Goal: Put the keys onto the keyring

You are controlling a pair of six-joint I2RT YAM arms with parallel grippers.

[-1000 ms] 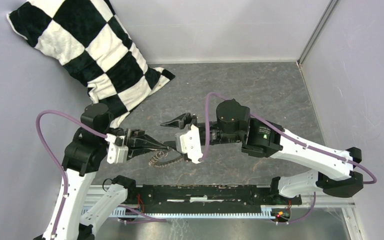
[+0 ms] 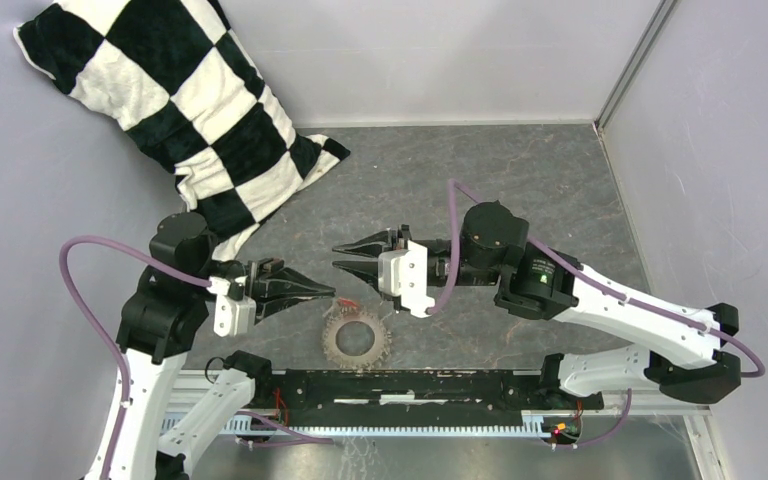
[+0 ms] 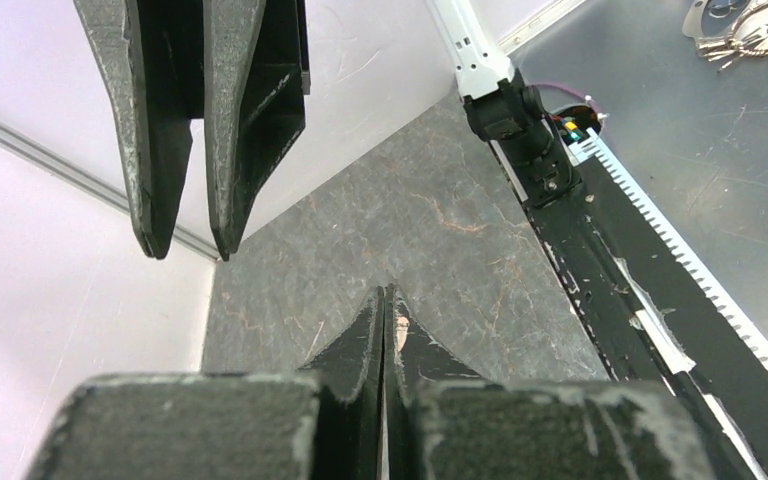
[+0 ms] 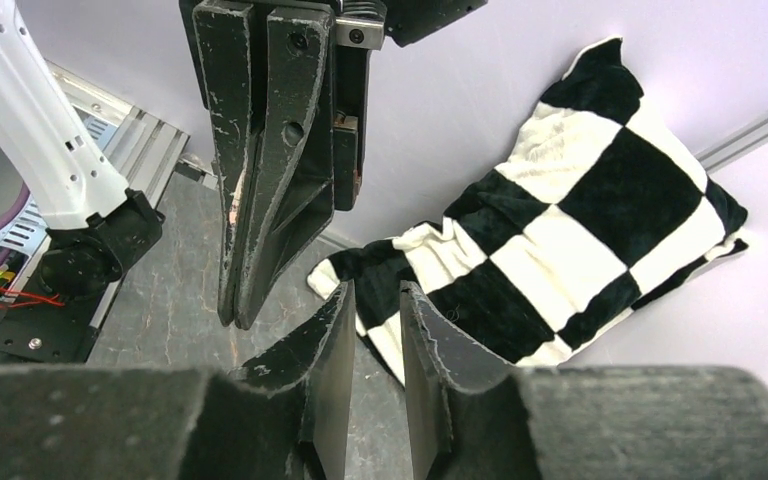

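Note:
My left gripper (image 2: pixel 334 292) is shut, its fingertips meeting with nothing visible between them in the left wrist view. Below and right of it, a blurred brown ring with a fringed edge (image 2: pixel 356 338) appears as a full circle. Whether it touches the left fingertips or the floor cannot be told. A small red piece (image 2: pixel 347 302) sits at its upper edge. My right gripper faces left just above the left fingertips. Its fingers stand apart with an empty gap, narrow but clear.
Past the rail, a bunch of keys on a ring (image 3: pixel 760 30) lies on shiny metal. The grey floor (image 2: pixel 520 180) is clear toward the back wall. A checkered cloth (image 2: pixel 210 110) leans at back left, and the black rail (image 2: pixel 400 395) crosses the front.
The right gripper has drawn back to the right, and its fingers have come closer together. The ring has gone from a tilted arc under the fingers to a full circle lower right.

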